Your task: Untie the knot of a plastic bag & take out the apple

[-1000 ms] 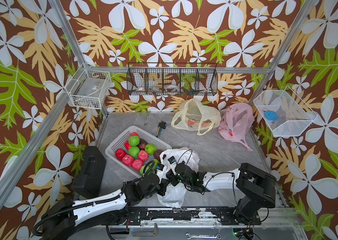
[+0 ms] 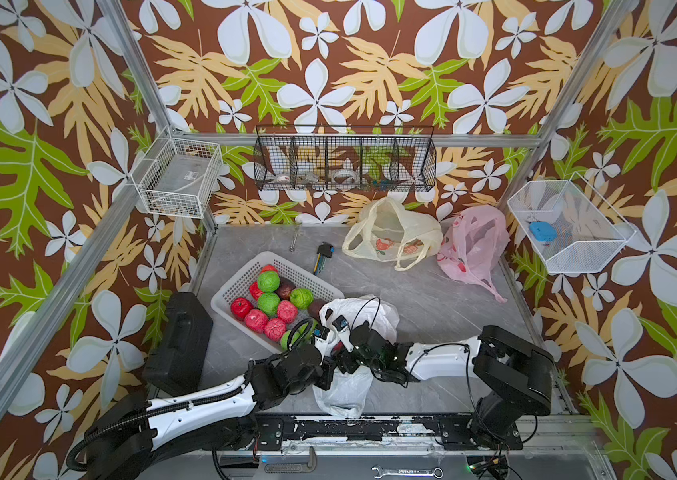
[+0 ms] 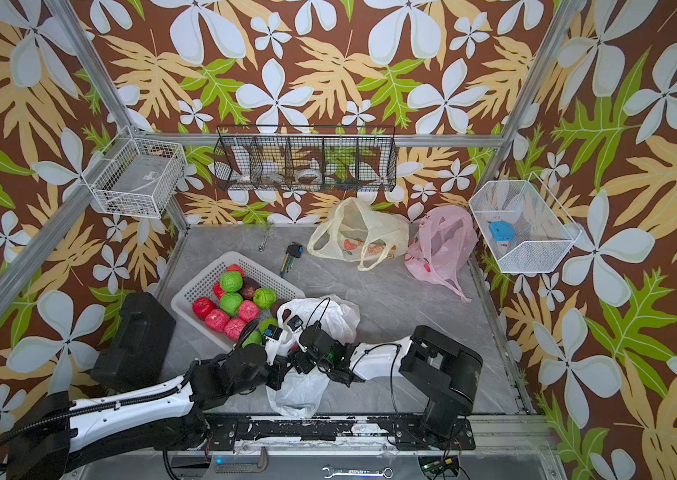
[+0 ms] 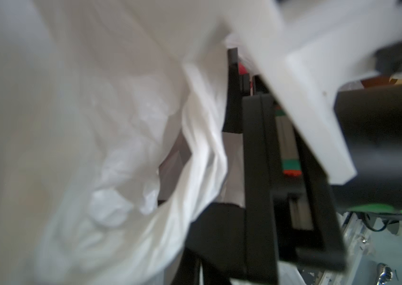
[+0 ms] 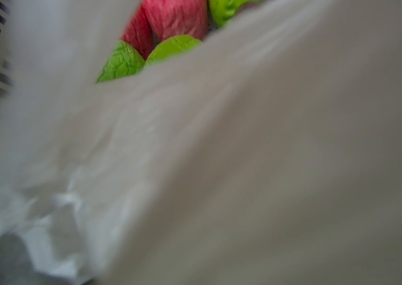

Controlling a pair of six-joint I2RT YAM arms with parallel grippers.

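Note:
The white plastic bag point(image 2: 374, 320) lies crumpled beside the fruit basket, under and between both grippers. My left gripper point(image 2: 326, 360) and my right gripper point(image 2: 344, 356) meet over it, close together. In the left wrist view a twisted white strand point(image 4: 205, 156) runs beside black gripper parts; the fingertips are hard to make out. In the right wrist view bag film point(image 5: 210, 166) fills most of the frame, hiding that gripper's fingers. I cannot tell what, if anything, either gripper holds. No apple inside the bag can be clearly made out.
A grey perforated basket point(image 2: 232, 292) of red and green fruit stands left of the bag. A cream bag point(image 2: 390, 220) and a pink bag point(image 2: 474, 248) lie at the back right. A black case point(image 2: 178, 340) is at the left. The table's right part is fairly clear.
My right arm has shifted slightly left toward the left gripper. The left arm barely moved.

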